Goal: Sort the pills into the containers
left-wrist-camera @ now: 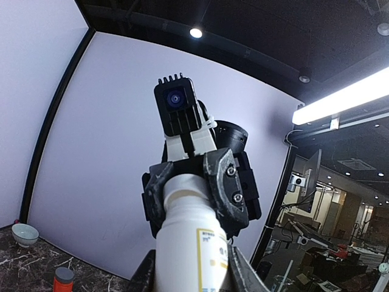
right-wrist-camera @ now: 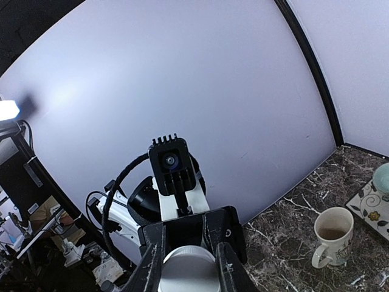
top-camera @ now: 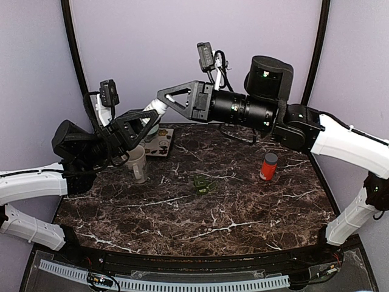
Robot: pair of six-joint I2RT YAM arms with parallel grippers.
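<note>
A white bottle [left-wrist-camera: 185, 249] with a yellow-edged label is held up above the table between both arms. My left gripper [top-camera: 148, 120] is shut around its body. From the other side my right gripper [top-camera: 164, 100] is shut on the bottle's ribbed white cap [right-wrist-camera: 189, 271], with a finger on either side of it. Cap and bottle look in line, but whether the cap is loose cannot be told. The bottle tilts in the top view. No pills are in sight, and the bottle's inside is hidden.
An orange-red bottle with a grey cap [top-camera: 268, 167] stands at the table's right. A mug [right-wrist-camera: 334, 231] is at the left, near a patterned tray [top-camera: 163, 145] bearing a pale green bowl [right-wrist-camera: 382, 177]. A small green item [top-camera: 202, 184] lies mid-table; the front is clear.
</note>
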